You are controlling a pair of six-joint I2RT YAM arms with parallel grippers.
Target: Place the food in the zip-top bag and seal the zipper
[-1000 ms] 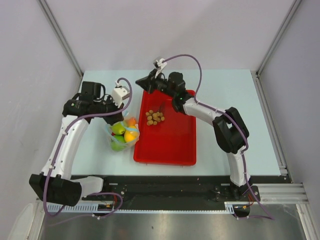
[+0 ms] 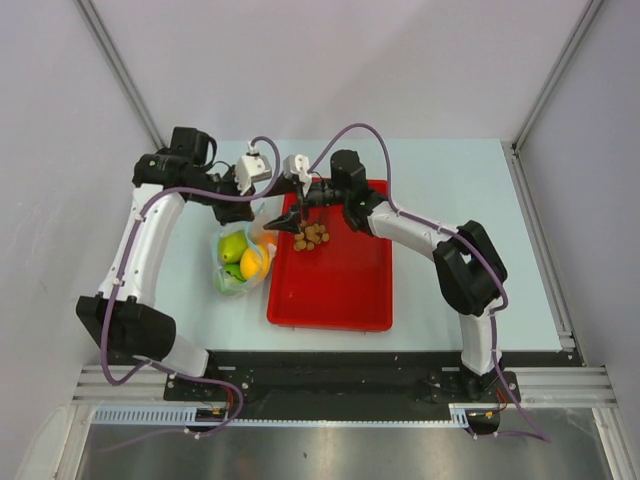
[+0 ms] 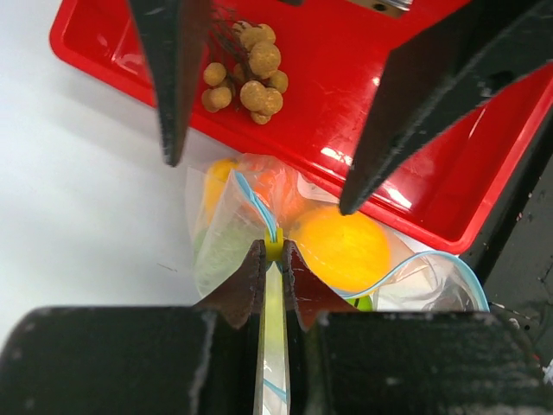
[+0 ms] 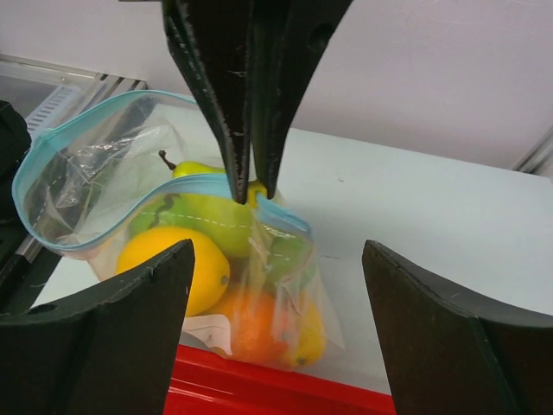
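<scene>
The zip top bag (image 2: 240, 270) stands left of the red tray, holding fruit: a green pear (image 4: 216, 225), a yellow mango (image 3: 341, 246) and an orange one (image 4: 255, 324). My left gripper is shut on the bag's yellow zipper slider at the blue zip edge. My right gripper hangs open just beside it, over the bag's top, with nothing between its fingers.
The red tray (image 2: 330, 290) holds a bunch of small tan round items (image 2: 310, 237) at its left. White table surface (image 2: 460, 300) is clear to the right. A dark edge runs along the front.
My right gripper has come down and leftward toward the bag and now stands wide. The left gripper has risen slightly and shifted right with the bag's edge.
</scene>
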